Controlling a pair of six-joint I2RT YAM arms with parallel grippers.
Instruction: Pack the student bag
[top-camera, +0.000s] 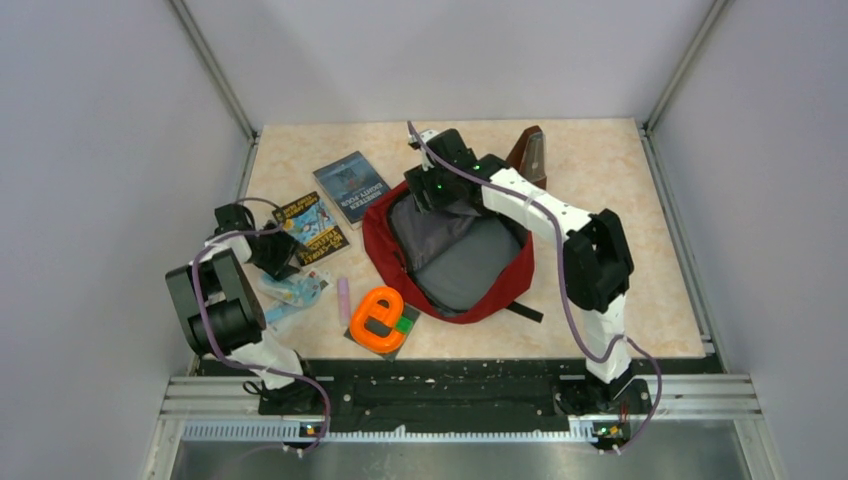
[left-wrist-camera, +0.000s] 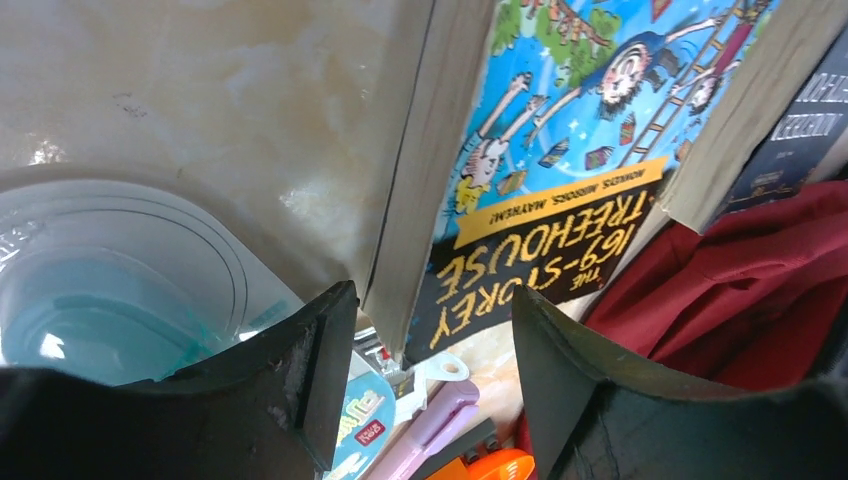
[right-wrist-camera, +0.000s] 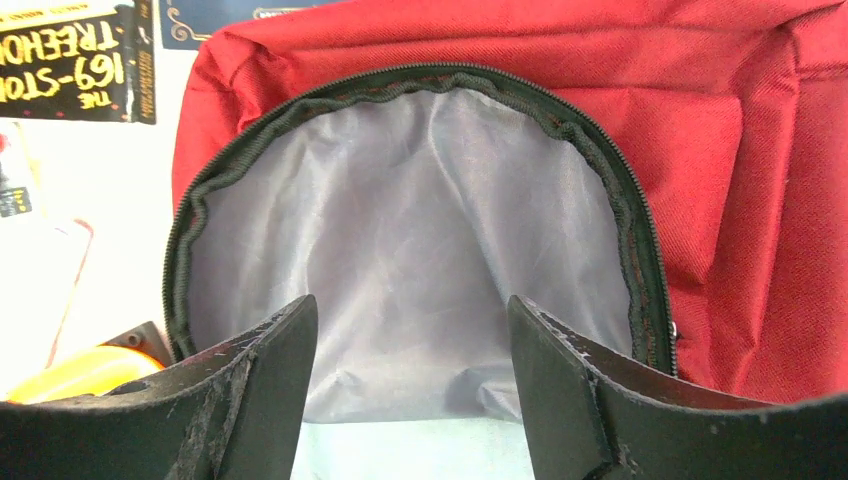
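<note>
A red backpack (top-camera: 520, 282) lies with its grey main compartment unzipped in mid-table. Over its upper left edge hovers my right gripper, open and holding nothing, with the grey lining beneath. My left gripper is part open, close to the near corner of the 169-Storey Treehouse book (top-camera: 322, 240); only background shows between its fingertips. Beyond that book lies a dark blue book (top-camera: 350, 188). A clear pouch with blue contents (top-camera: 292, 288) lies below the left gripper, partly covered by the arm. An orange case (top-camera: 362, 328) and a lilac pen-like item (top-camera: 344, 300) sit left of the bag.
A brown pouch (top-camera: 535, 157) stands behind the bag, partly hidden by the right arm. A black strap (top-camera: 524, 312) sticks out at the bag's lower right. The table's right side (top-camera: 650, 270) is bare.
</note>
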